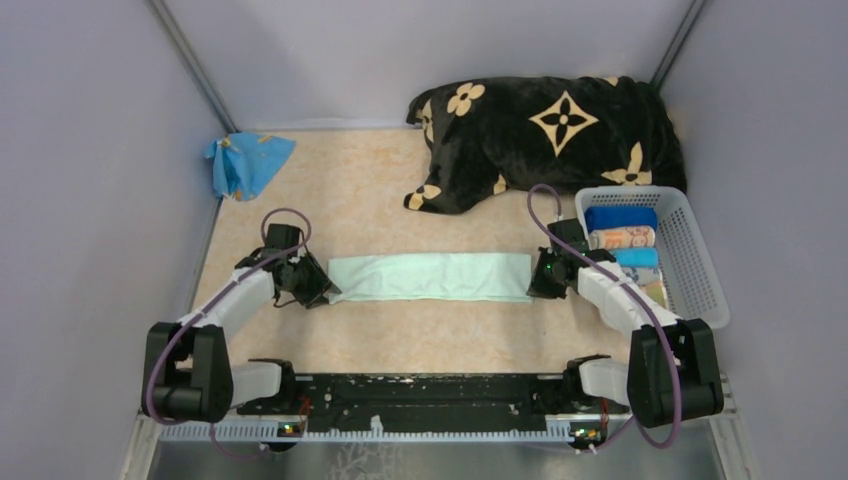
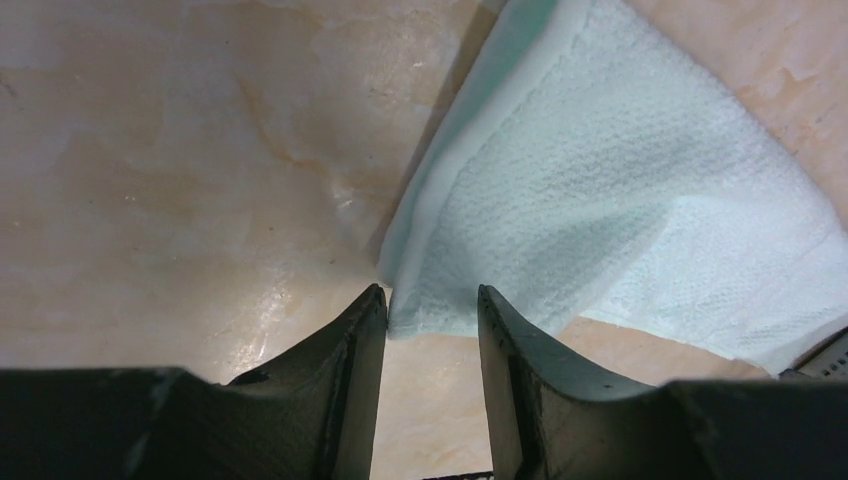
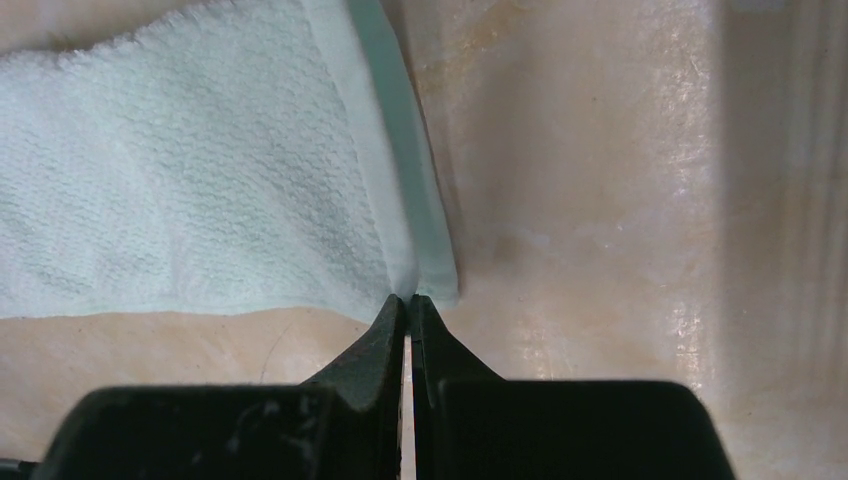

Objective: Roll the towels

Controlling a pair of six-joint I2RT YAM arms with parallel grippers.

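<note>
A pale mint towel (image 1: pixel 430 276), folded into a long strip, lies flat across the middle of the table. At its left end my left gripper (image 1: pixel 333 292) hangs over the near corner. In the left wrist view its fingers (image 2: pixel 360 350) stand apart, the towel's corner (image 2: pixel 410 320) reaching into the gap from beyond the tips. On the right end, my right gripper is shut with its tips on the near corner. The towel edge (image 3: pixel 395 230) runs right into the closed tips, so the thin corner appears pinched there.
A white basket (image 1: pixel 702 262) with several rolled towels stands on the right, close to my right arm. A black patterned cushion (image 1: pixel 520 130) fills the back right. Back left lies a blue cloth (image 1: pixel 250 163). The table behind and before the towel is bare.
</note>
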